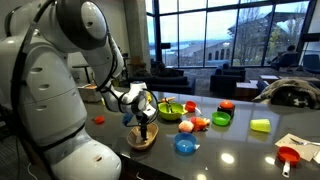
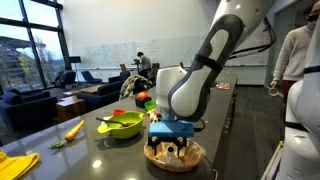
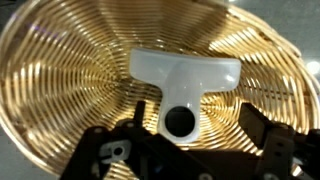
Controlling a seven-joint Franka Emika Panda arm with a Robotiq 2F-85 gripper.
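Observation:
A round wicker basket rests on the table under the arm. In the wrist view, a pale grey T-shaped piece with a dark round hole in its stem lies inside the woven basket. My gripper points down over it. The dark fingers stand wide apart, one on each side of the stem, and no contact with the piece can be made out. In the second exterior view the gripper hangs at the basket, partly hiding what lies in it.
A blue bowl sits close to the basket's right. Behind are a large green bowl, orange-red items and a smaller green bowl. A red scoop with a short white handle lies far right; the table's middle right is mostly clear.

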